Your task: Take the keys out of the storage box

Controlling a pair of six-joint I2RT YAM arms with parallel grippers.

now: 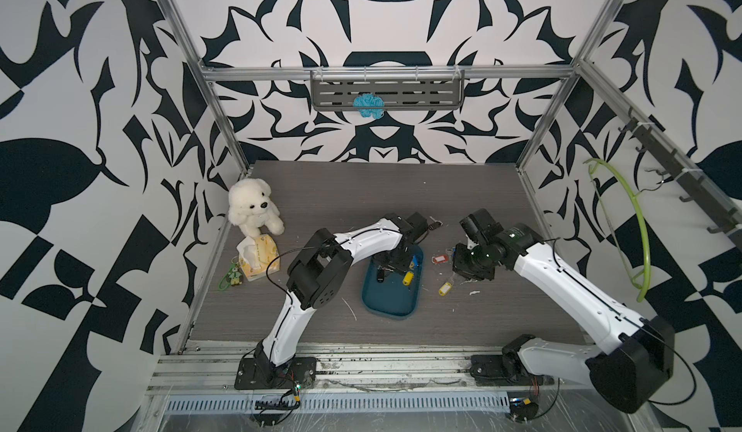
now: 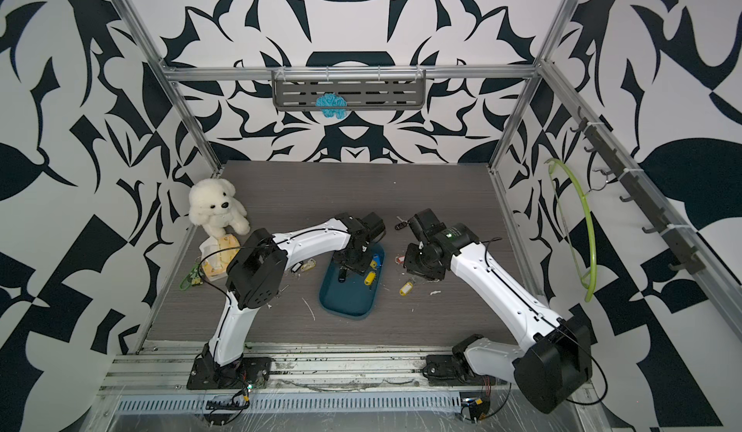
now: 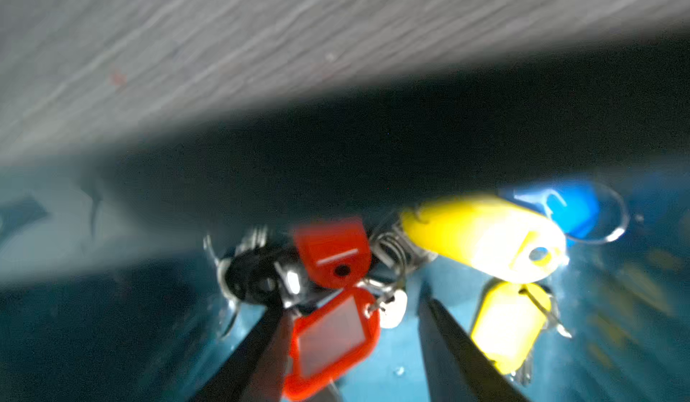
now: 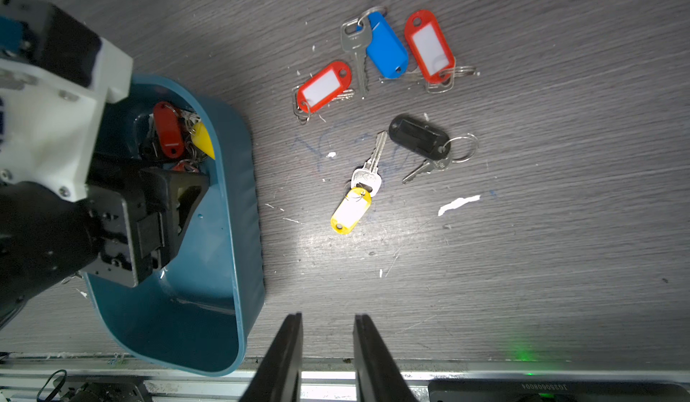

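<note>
The dark teal storage box [image 1: 390, 302] stands mid-table, with tagged keys clustered at its far end. Inside, the left wrist view shows a red tag [image 3: 332, 336], a second red tag [image 3: 332, 251], a black tag [image 3: 262, 276], two yellow tags, and a blue tag [image 3: 575, 208]. My left gripper reaches down into the box, fingers parted, with the lower red tag between or just beyond them; no grip shows. Right of the box, my right gripper hangs over the table, open and empty.
Tagged keys lie on the table right of the box: yellow [image 4: 350, 211], black [image 4: 418, 136], blue [image 4: 388, 46] and two red, one [image 4: 429, 46] farther right. A plush dog [image 1: 253, 204] and tissue pack [image 1: 261, 258] stand at the left. The back table is clear.
</note>
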